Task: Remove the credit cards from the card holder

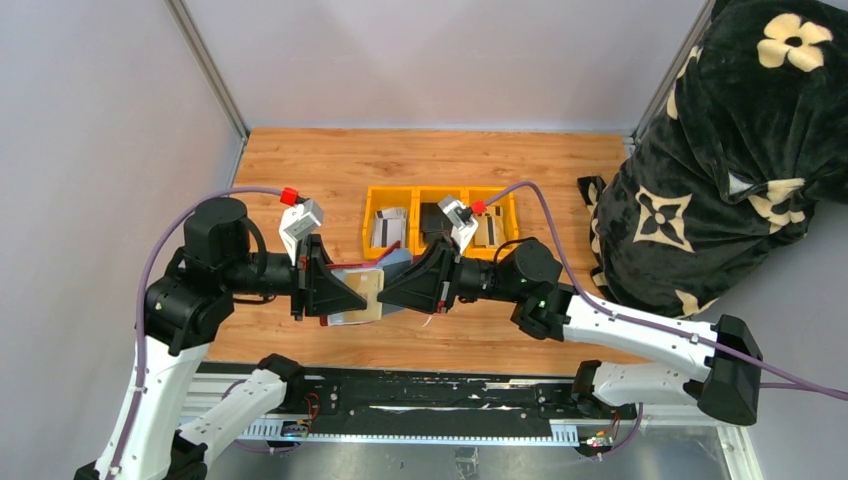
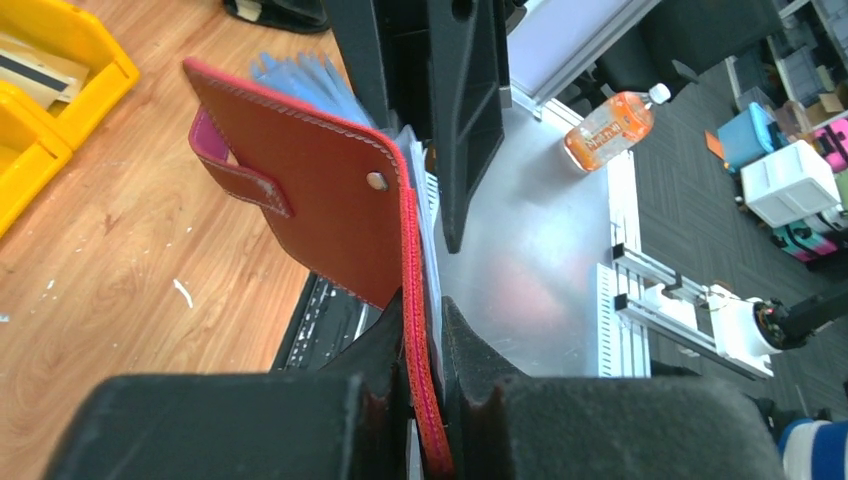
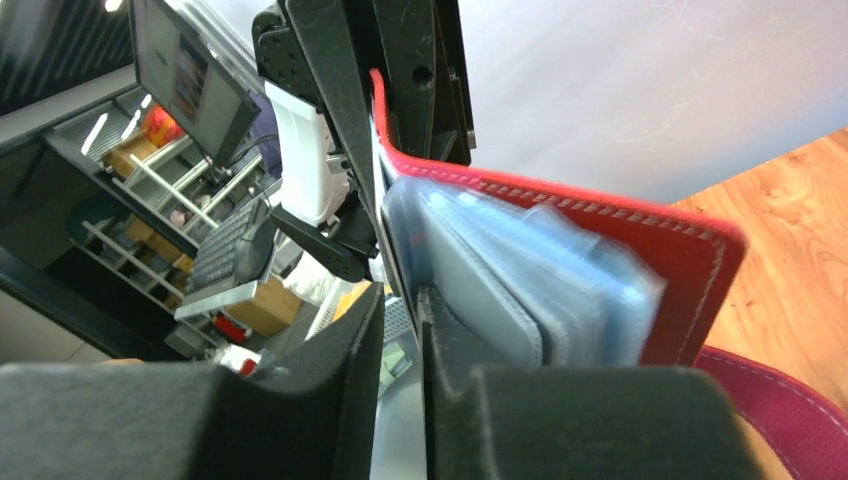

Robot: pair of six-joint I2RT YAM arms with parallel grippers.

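Note:
The red-brown leather card holder (image 2: 300, 200) stands open between the grippers, with translucent blue sleeves (image 3: 530, 300) fanned inside. A pale gold card (image 1: 362, 295) faces up between the fingertips in the top view. My left gripper grips the holder's red-edged side and sleeves. My right gripper is at the sleeves from the opposite side, its fingertips close to the pale card and slightly apart.
A yellow divided tray (image 1: 365, 220) with cards and dark items sits behind the holder on the wooden table (image 1: 300, 160). A large black patterned cushion (image 1: 700, 160) fills the right side.

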